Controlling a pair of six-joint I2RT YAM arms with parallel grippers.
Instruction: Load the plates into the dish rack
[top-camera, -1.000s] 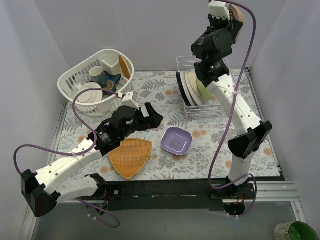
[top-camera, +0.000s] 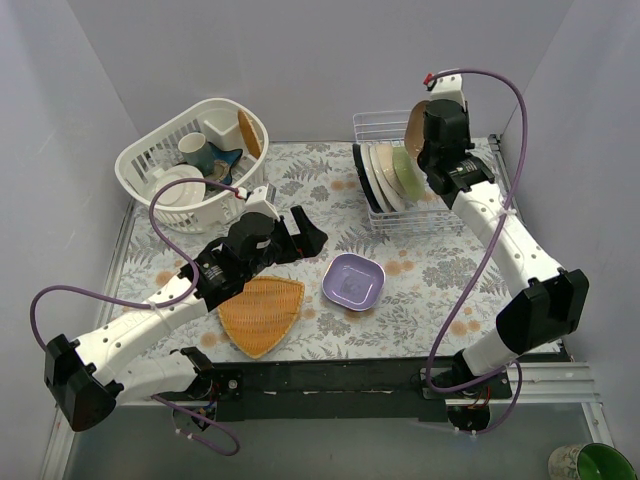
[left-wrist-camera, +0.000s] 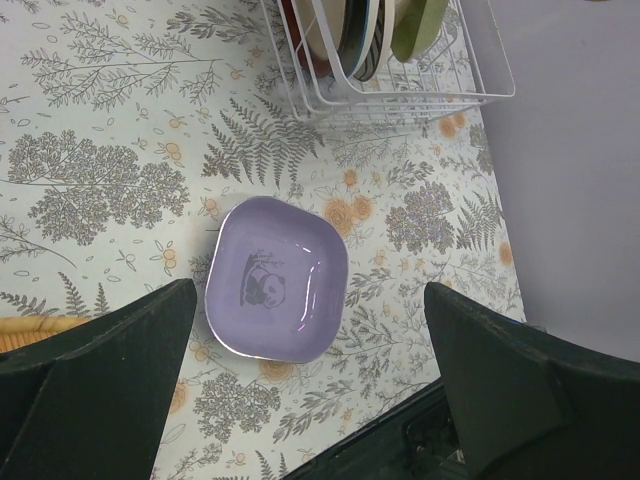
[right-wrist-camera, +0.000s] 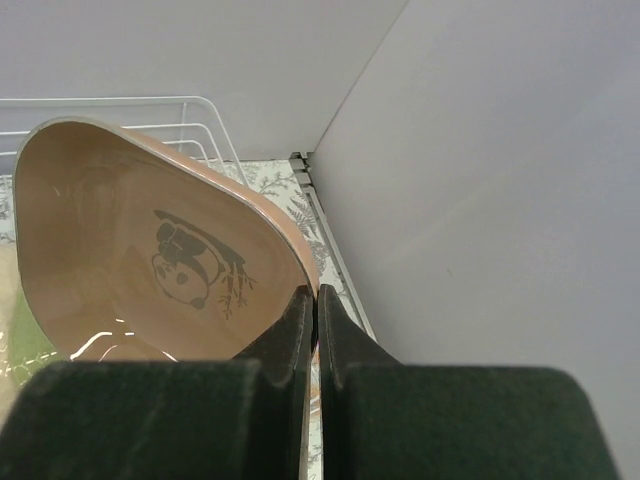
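Observation:
A tan plate with a panda print (right-wrist-camera: 150, 240) is pinched at its edge by my right gripper. In the top view this plate (top-camera: 415, 130) is over the right part of the white wire dish rack (top-camera: 385, 120), where the arm hides much of it. Several plates stand on edge in the rack: a dark one (top-camera: 365, 180), pale ones and a green one (top-camera: 406, 175). A square lilac plate (top-camera: 353, 281) lies flat on the table. My left gripper (top-camera: 306, 235) hangs open and empty above and to the left of it.
A white basket (top-camera: 135, 170) at the back left holds a mug, white plates and other dishes. A woven mat (top-camera: 262, 315) lies at the front left. Grey walls close in behind and at the right, near the rack.
My right arm has brought the tan plate down from above the back wall to the rack. The left arm stays almost still.

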